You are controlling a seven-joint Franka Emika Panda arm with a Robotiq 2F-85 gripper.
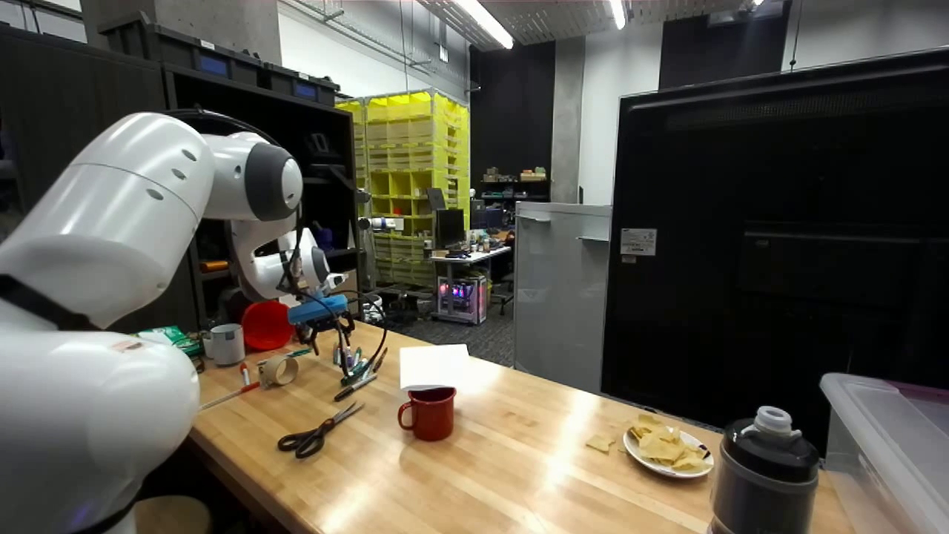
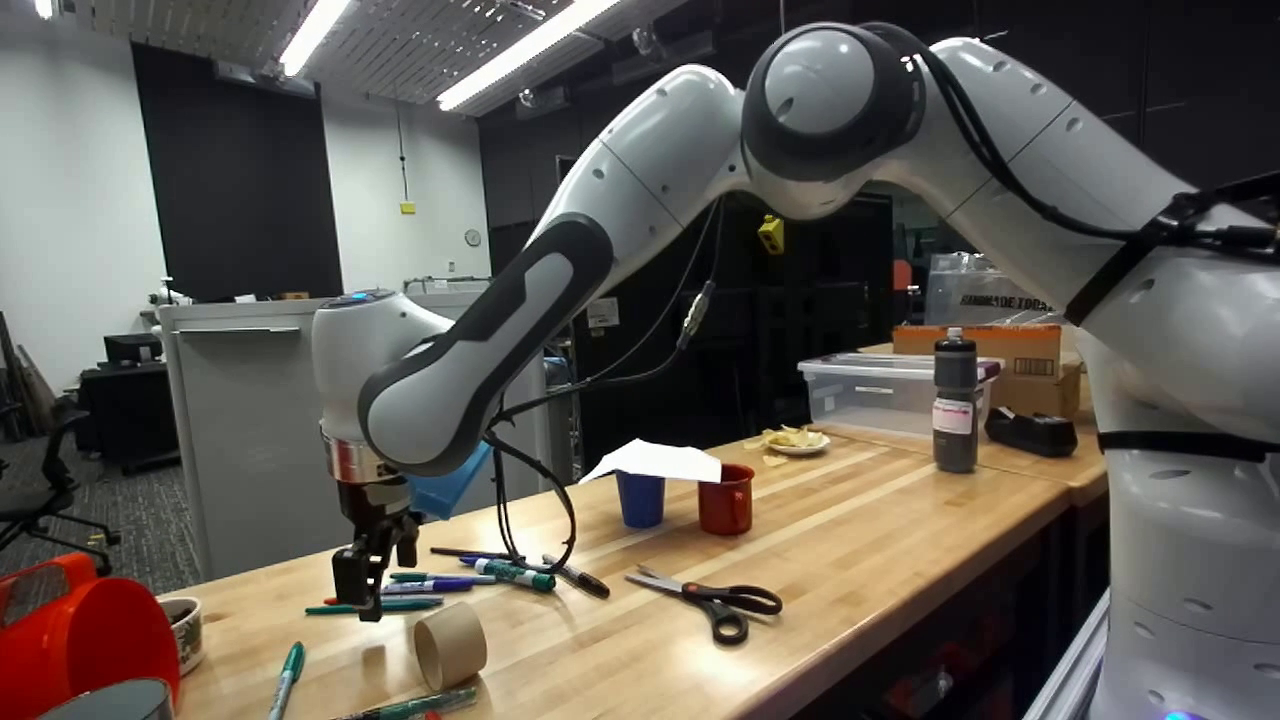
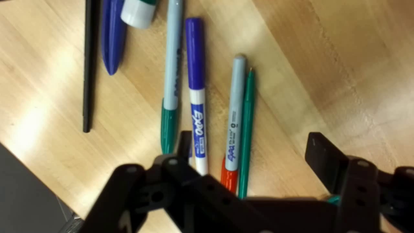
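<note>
My gripper is open above the tabletop, with nothing held. In the wrist view, a grey marker with a red cap (image 3: 235, 112) and a slim green pen (image 3: 247, 128) lie side by side in the span between the fingers. Close against the left fingertip in that view is a white and purple Expo marker (image 3: 197, 89); contact cannot be told. Farther left lie a grey marker with a green cap (image 3: 171, 70), a blue pen (image 3: 112, 42) and a black stick-like pen (image 3: 89, 66). Exterior view 2 has the fingers (image 2: 351, 578) low over the pens.
A tape roll (image 2: 451, 646) stands near the gripper, and black scissors (image 2: 708, 596) lie nearby. Beyond are a red mug (image 2: 726, 500) and a blue cup (image 2: 641, 498) under white paper (image 2: 657, 460). A red container (image 1: 267, 325) stands at the far end. The table's middle has the scissors, mug and cup on it.
</note>
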